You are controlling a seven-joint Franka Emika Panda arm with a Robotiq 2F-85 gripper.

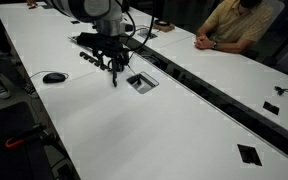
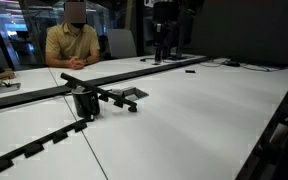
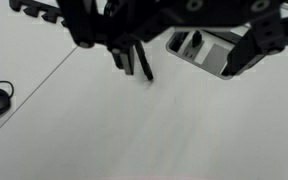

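My gripper stands open over the white table, its dark fingers wide apart at the top of the wrist view, with nothing held between them. A grey tray shows in the gap, partly covered by the right finger. Inside that tray lies a small dark object. Close by the left finger is a thin black stick-like item, its upper end hidden. In exterior view 1 the tray sits just right of the arm.
A black mouse lies left of the arm. Far to the right is a flat black piece. The middle and front of the white table are bare. A person sits behind the rear table.
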